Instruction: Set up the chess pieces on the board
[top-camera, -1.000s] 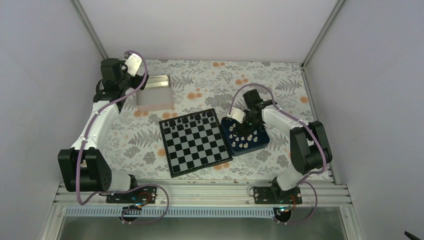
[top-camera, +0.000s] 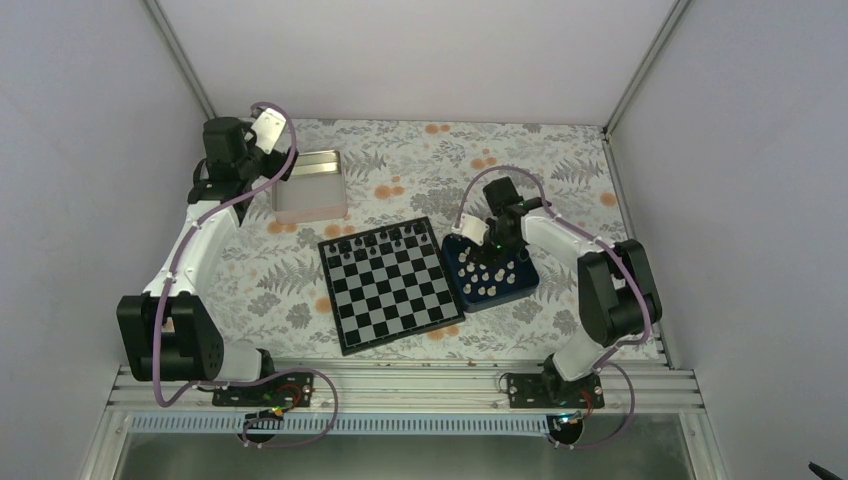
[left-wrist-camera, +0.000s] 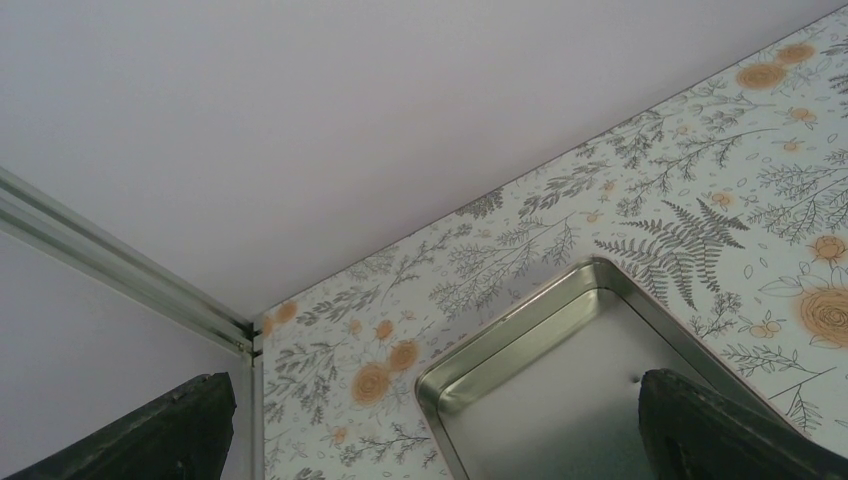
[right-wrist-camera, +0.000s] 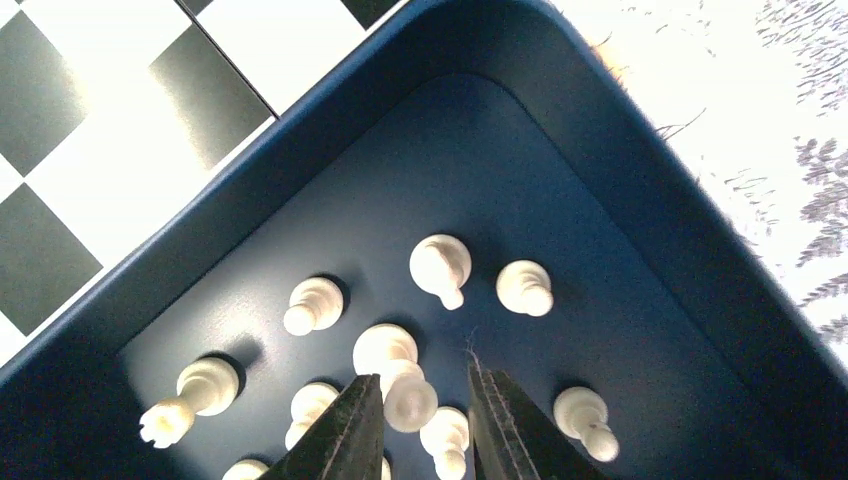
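The chessboard (top-camera: 392, 285) lies mid-table, with several dark pieces (top-camera: 373, 240) standing along its far side. Beside it on the right, a dark blue bin (right-wrist-camera: 560, 170) holds several white pieces (right-wrist-camera: 440, 265). Down in this bin my right gripper is part open. A tall white piece with a round top (right-wrist-camera: 410, 404) shows between its fingers, nearer the left one; a gap is left on the right side. Over the empty tray at the far left, my left gripper is wide open with nothing between its fingers.
The pale tray (top-camera: 310, 215) has a metallic far wall and looks empty. White pieces stand close together round my right fingertips, and the bin walls (right-wrist-camera: 640, 150) rise beside them. Patterned tabletop (top-camera: 430, 160) behind the board is clear.
My right gripper has shifted only slightly within the blue bin. The left arm and the dark pieces on the board look unchanged.
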